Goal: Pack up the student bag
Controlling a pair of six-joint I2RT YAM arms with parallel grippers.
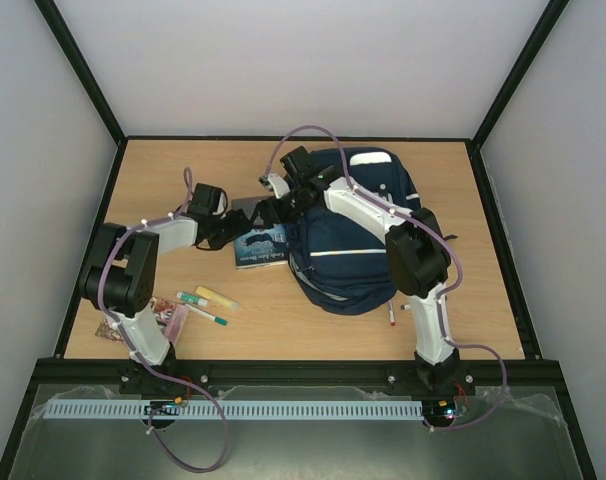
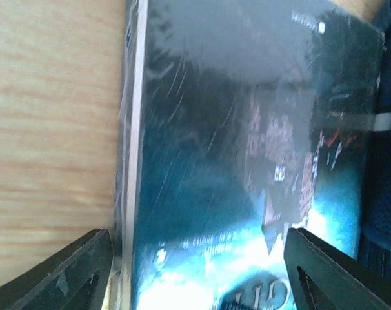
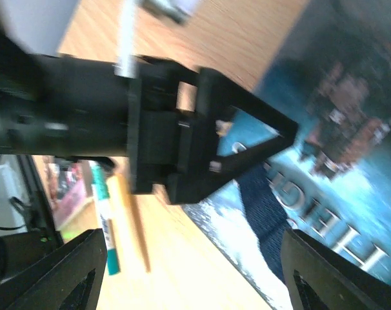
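Observation:
In the top view a dark, glossy book [image 1: 260,247] lies flat on the table, its right edge by the left side of the navy bag [image 1: 348,265]. My left gripper [image 1: 245,224] is low at the book's left side. Its fingers stand apart in the left wrist view, over the cover [image 2: 202,129] and beside the pale spine edge [image 2: 134,129]. My right gripper [image 1: 267,213] hovers over the book near the bag's edge. It is open, with nothing between its fingers; the left fingers [image 3: 260,116] show in front of it, against the book.
A pencil pouch [image 1: 170,318] sits at the front left, beside a yellow highlighter [image 1: 217,298] and green-capped markers [image 1: 191,299]. A red-ended marker [image 1: 391,314] lies before the bag. The table's far left is clear.

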